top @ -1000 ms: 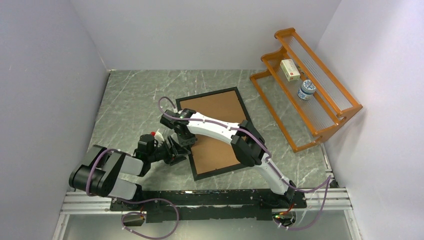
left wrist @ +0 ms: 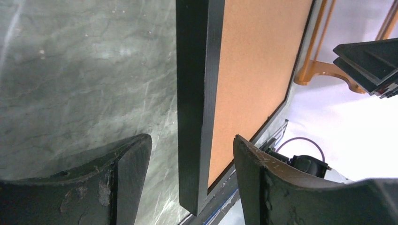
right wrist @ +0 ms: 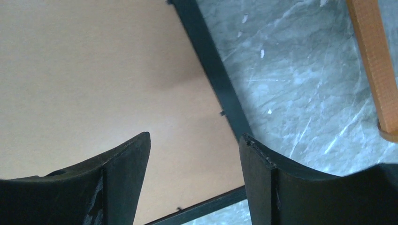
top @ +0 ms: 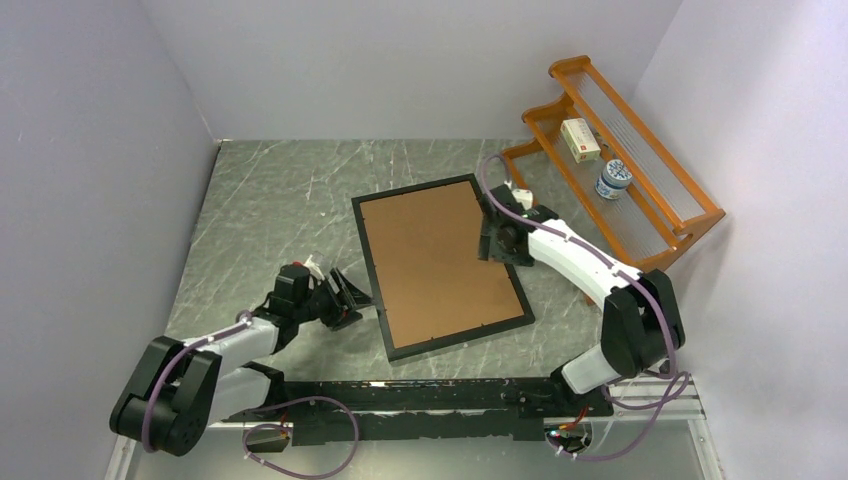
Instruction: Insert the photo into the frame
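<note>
A large black-edged frame (top: 461, 333) lies flat on the table, with a plain brown board (top: 435, 250) filling it; the small dark tabs along the inner edge show in the right wrist view. No picture side of a photo can be seen. At the frame's left side is my left gripper (top: 362, 303), its fingers open; in its own view the frame's black bar (left wrist: 193, 93) shows between and beyond the fingers, with no grip on it. Over the right edge hovers my right gripper (top: 497, 250), fingers (right wrist: 123, 173) spread apart and nothing between them.
A wooden shelf (top: 640, 150) carrying a small box (top: 580, 140) and a blue-and-white jar (top: 613, 179) stands at the back right, close beyond my right arm. Bare marble table (top: 270, 200) lies left of the frame.
My right gripper has swung from the frame's left edge across the board to its right side. The left arm has shifted slightly, its gripper staying beside the left edge. The frame looks unmoved.
</note>
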